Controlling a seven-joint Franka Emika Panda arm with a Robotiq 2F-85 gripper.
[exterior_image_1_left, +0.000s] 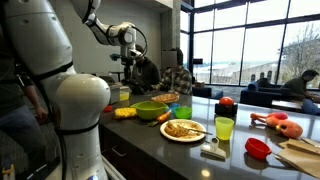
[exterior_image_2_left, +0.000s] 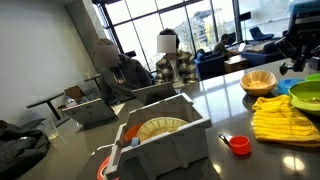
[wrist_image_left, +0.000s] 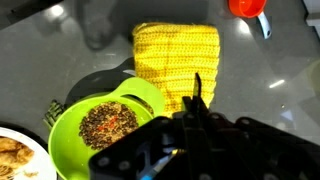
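Note:
Above the counter my gripper is shut, and a thin dark object (wrist_image_left: 197, 86) shows at its fingertips; what it is cannot be made out. Below it in the wrist view lies a yellow knitted cloth (wrist_image_left: 176, 55). Beside the cloth stands a green bowl (wrist_image_left: 68, 143) with dark, speckled food (wrist_image_left: 108, 123) in it. Exterior view 2 shows the gripper (exterior_image_2_left: 284, 68) at the right edge, above the green bowl (exterior_image_2_left: 306, 97) and the yellow cloth (exterior_image_2_left: 280, 121).
A red cup (exterior_image_2_left: 240, 145) stands beside the cloth. A white plate of food (exterior_image_1_left: 183, 130) sits at the counter's front, near a yellow-green cup (exterior_image_1_left: 224, 128) and a red bowl (exterior_image_1_left: 258, 148). A grey bin (exterior_image_2_left: 170, 145) holds a basket. Two people sit behind the counter.

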